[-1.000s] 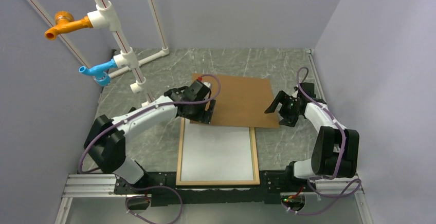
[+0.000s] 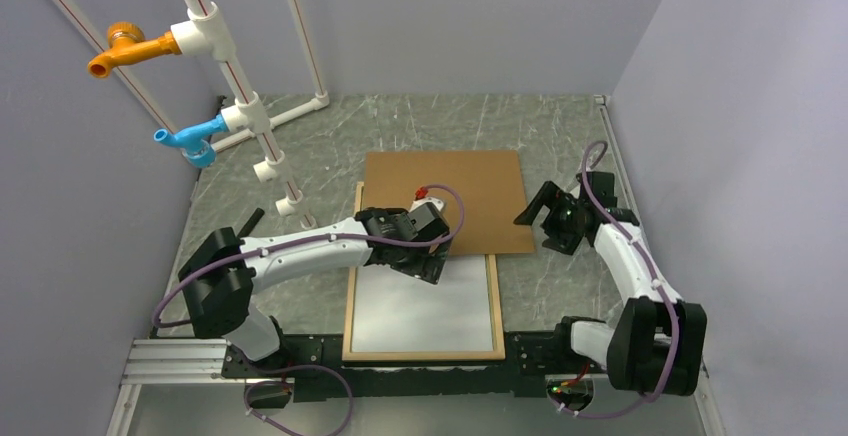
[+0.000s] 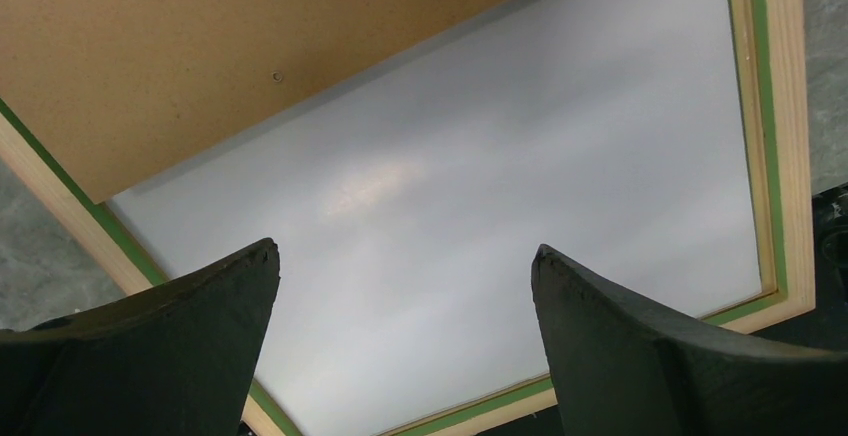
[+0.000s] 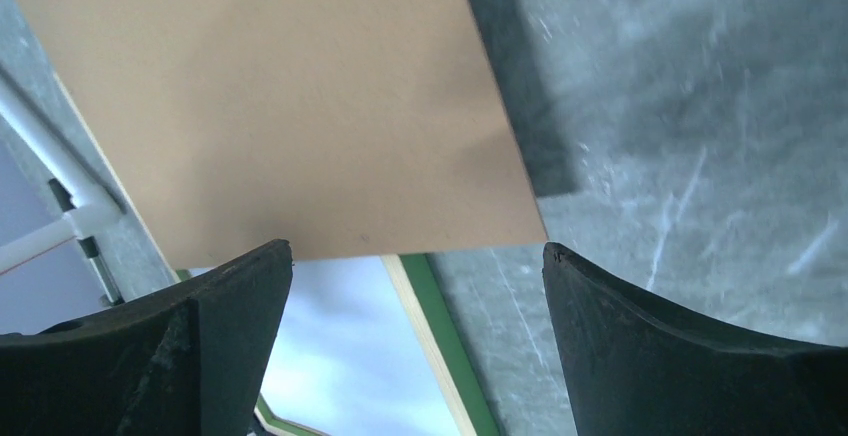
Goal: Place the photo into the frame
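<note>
A wooden frame [image 2: 497, 316] lies at the front of the table, with a white sheet [image 2: 425, 316] filling its inside. Across the frame's far part rests a brown board [image 2: 480, 191], its right end jutting past the frame's right side. In the left wrist view the board [image 3: 250, 46] covers part of the white sheet [image 3: 480, 216]. Over the sheet, my left gripper is open, nothing between its fingers. My right gripper is open too, just off the board's right end; in the right wrist view the board's corner [image 4: 500, 216] shows between its spread fingers. No picture side is visible.
White pipes with an orange tap [image 2: 135, 48] and a blue tap [image 2: 190, 141] rise at the left. A dark stick [image 2: 251, 222] lies on the table near them. Bare grey table [image 2: 560, 121] stretches behind and right of the board.
The board has shifted slightly left and turned straighter. My left gripper has moved right and toward the front. The right gripper came a little forward.
</note>
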